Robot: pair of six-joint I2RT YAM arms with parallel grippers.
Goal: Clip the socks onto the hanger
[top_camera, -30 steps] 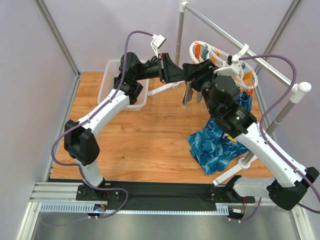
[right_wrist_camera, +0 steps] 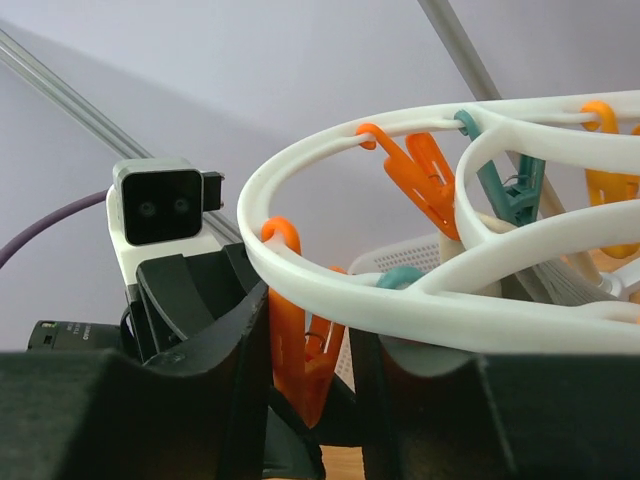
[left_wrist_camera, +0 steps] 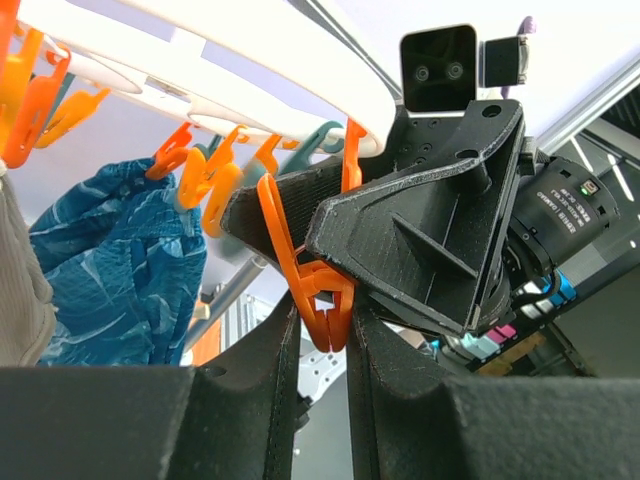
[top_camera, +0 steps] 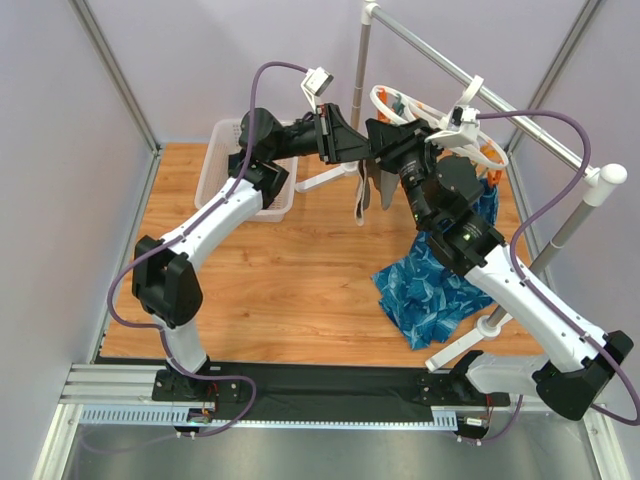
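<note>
My left gripper is shut on an orange clip (left_wrist_camera: pixel 325 310) that hangs from the white hanger ring (left_wrist_camera: pixel 265 55). My right gripper is at the same clip; its black fingers appear either side of it in the left wrist view, but how far they are open is hard to see. Grey cloth (top_camera: pixel 362 205), apparently a sock, hangs below the grippers. Other orange and teal clips (right_wrist_camera: pixel 425 180) hang along the ring. Blue patterned cloth (top_camera: pixel 430 290) lies on the table at the right.
The white rack (top_camera: pixel 450 60) stands over the right side of the table, with its post and foot near the right arm. A white basket (top_camera: pixel 215 165) sits at the back left behind the left arm. The middle-front of the table (top_camera: pixel 260 310) is clear.
The hanger ring and hanging grey cloth have shifted and swung slightly. My right gripper moved slightly with them; my left arm is almost unchanged.
</note>
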